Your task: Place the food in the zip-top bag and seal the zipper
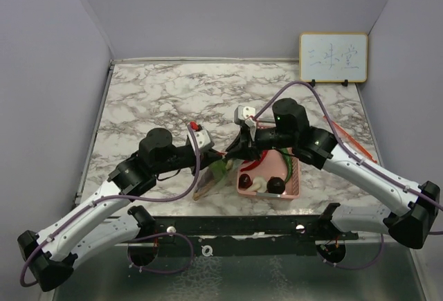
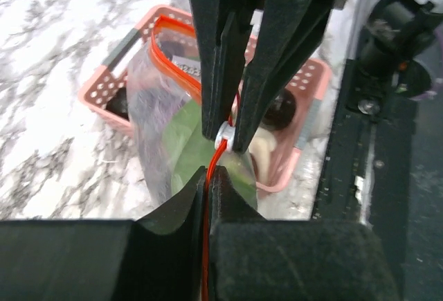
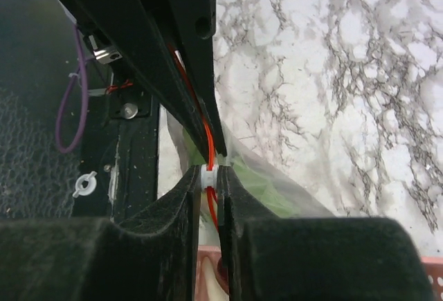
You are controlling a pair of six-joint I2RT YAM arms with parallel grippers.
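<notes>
A clear zip bag (image 2: 156, 135) with green food inside and a red zipper strip hangs above the table, front centre; a white slider (image 2: 225, 133) sits on the strip. My left gripper (image 1: 220, 154) is shut on the red zipper strip (image 2: 207, 176), right beside my right gripper (image 1: 232, 154), which is at the slider with its fingers close together; whether it holds the slider firmly I cannot tell. The bag's lower end rests low near the table's front edge.
A pink basket (image 1: 294, 187) with dark round items, pale pieces, red and green peppers stands right of the bag. A whiteboard (image 1: 332, 55) stands at the back right. The back and left of the marble table (image 1: 173, 86) are otherwise clear.
</notes>
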